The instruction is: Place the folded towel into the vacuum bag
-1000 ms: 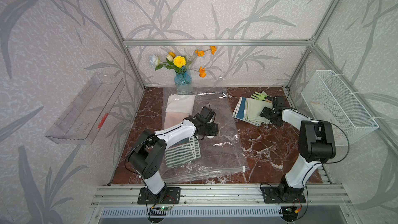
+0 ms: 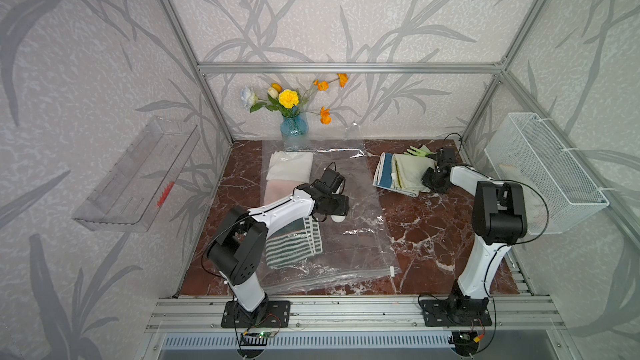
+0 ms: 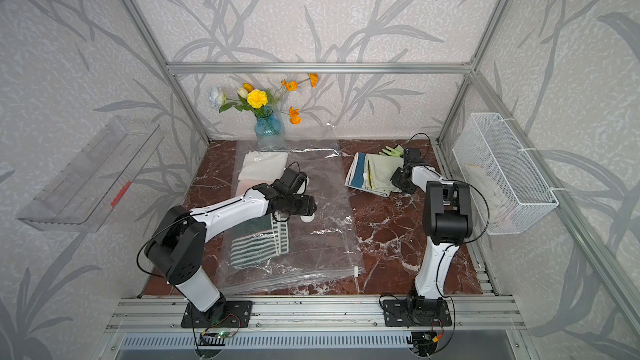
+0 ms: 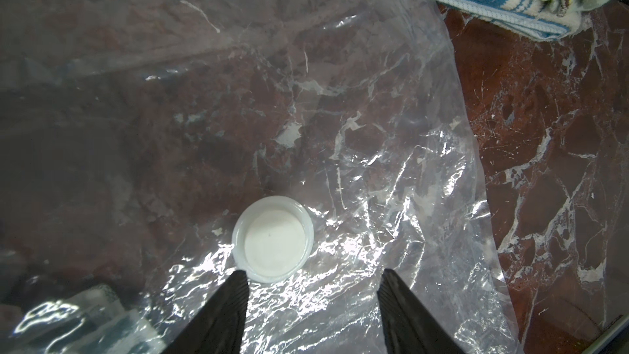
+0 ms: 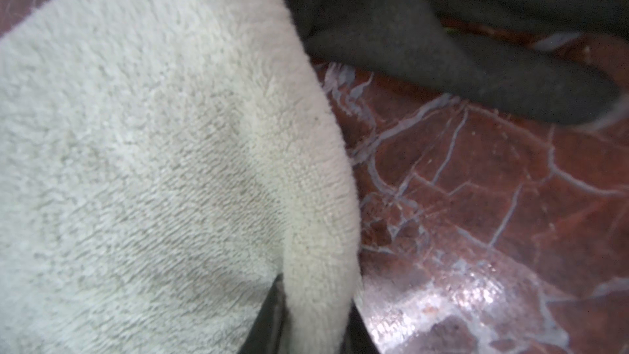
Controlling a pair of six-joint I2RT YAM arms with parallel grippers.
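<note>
A clear vacuum bag (image 2: 360, 240) lies flat on the table, holding white, pink and striped folded cloths, with a round white valve (image 4: 272, 238) beneath my left gripper, which is open and empty. To its right lies a folded stack of blue and cream towels (image 2: 393, 173). At the stack's right end my right gripper has the rolled edge of the pale cream towel (image 5: 144, 157) between its fingertips; whether it grips it is hard to tell.
Green and dark gloves (image 5: 458, 59) lie behind the towels. A vase of flowers (image 2: 293, 126) stands at the back. A clear tray (image 2: 113, 203) is at left, a white wire basket (image 2: 540, 166) at right. The front right table area is bare.
My right gripper and the towel stack have shifted slightly toward the back over the last second. My left gripper has moved only slightly.
</note>
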